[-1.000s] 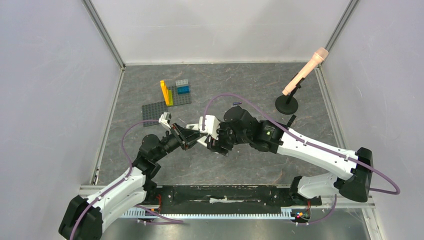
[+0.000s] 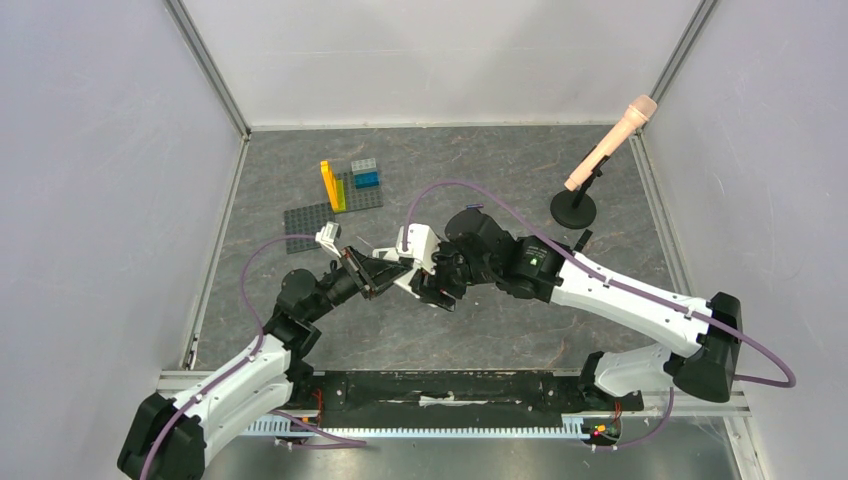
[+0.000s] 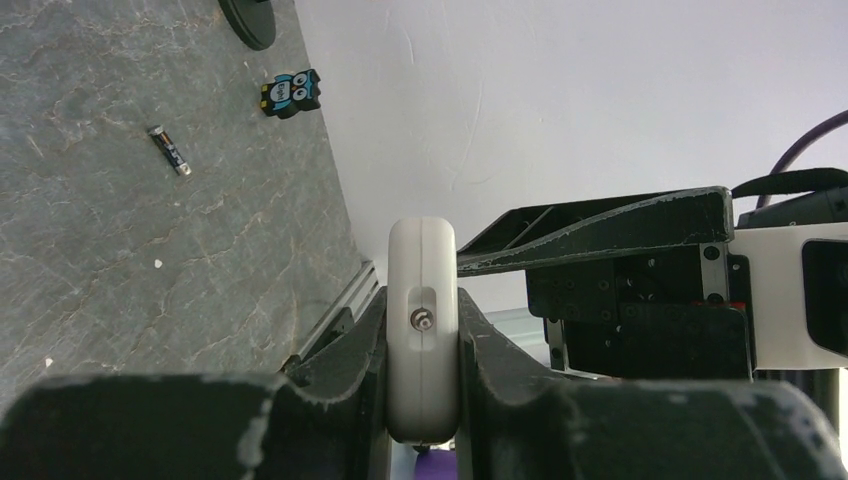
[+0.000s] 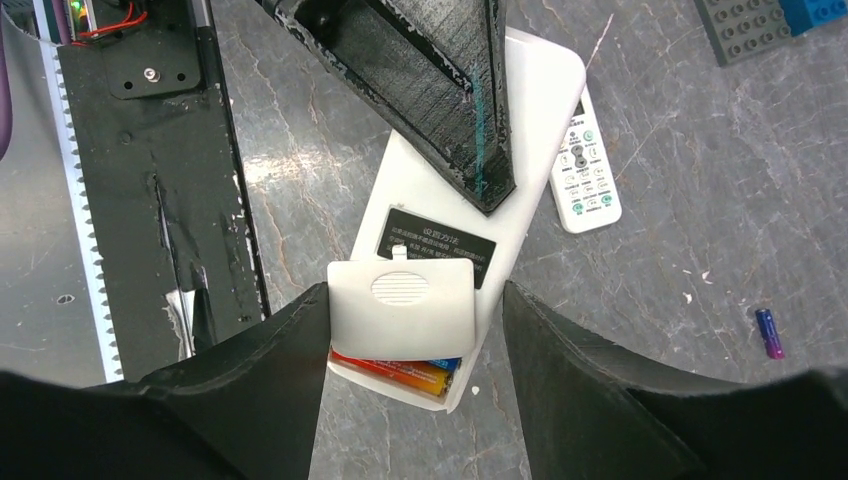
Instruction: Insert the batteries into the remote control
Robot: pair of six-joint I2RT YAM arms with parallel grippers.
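Note:
In the right wrist view a white remote is held face down in the air by my left gripper, shut on it. Two batteries, an orange one and a blue one, show in its open compartment. My right gripper is shut on the white battery cover, held over that compartment and partly hiding the batteries. In the top view both grippers meet near the centre, mostly hidden by the arms.
Loose batteries, a second small remote, an owl-patterned object, brick plates and a microphone on a stand are around. The floor's front area is mostly clear.
My right arm has shifted very slightly in the top view; the left arm looks unmoved.

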